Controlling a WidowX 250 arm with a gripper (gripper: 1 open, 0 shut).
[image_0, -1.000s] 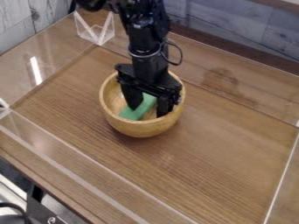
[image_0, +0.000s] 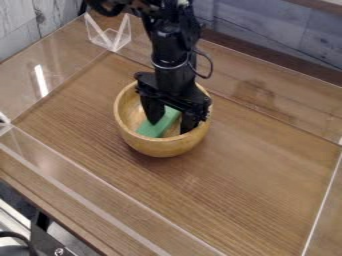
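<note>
A round wooden bowl (image_0: 160, 144) holds a green object (image_0: 158, 126). My black gripper (image_0: 171, 110) is down inside the bowl, its open fingers over and around the green object; exactly what they touch is hard to tell.
The wooden table (image_0: 254, 190) is largely clear around the bowl. Clear plastic pieces lie at the top left and at the left edge, and dark cables show at the lower left.
The arm has shifted very slightly in and over the bowl; otherwise little differs.
</note>
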